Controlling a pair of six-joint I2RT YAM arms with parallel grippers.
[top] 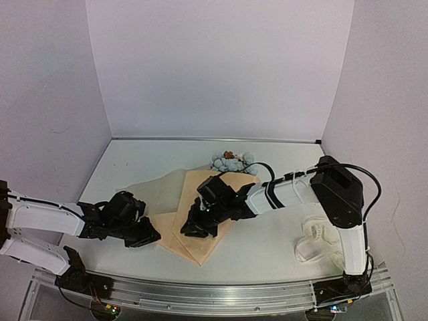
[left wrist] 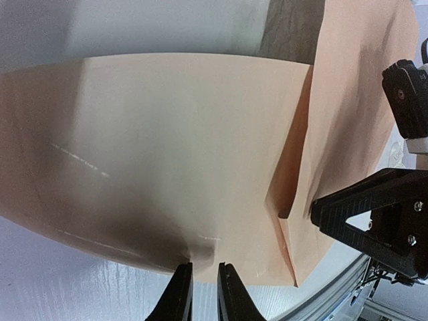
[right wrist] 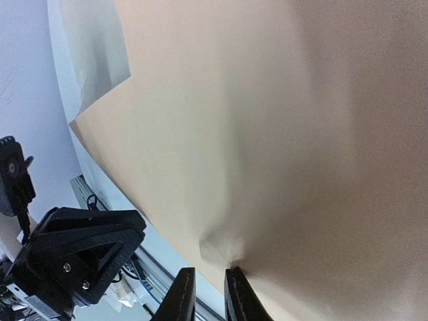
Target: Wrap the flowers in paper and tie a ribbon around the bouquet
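Observation:
The bouquet's blue-grey flower heads (top: 231,162) stick out at the back end of the peach wrapping paper (top: 190,194). Folded over on itself, the paper has a pointed front end and a grey-white sheet (top: 157,192) at its left. My right gripper (top: 189,232) is low over the paper's front part; its fingertips (right wrist: 231,273) stand a little apart close to the surface. At the paper's left front edge is my left gripper (top: 155,237). A narrow gap shows between its fingertips, with the paper's edge near them. Stems are hidden under the paper.
A pale coil of ribbon or tape (top: 317,241) lies at the right of the table, beside the right arm. Back left and back right, the white table is bare. A metal rail (top: 200,294) runs along its front edge.

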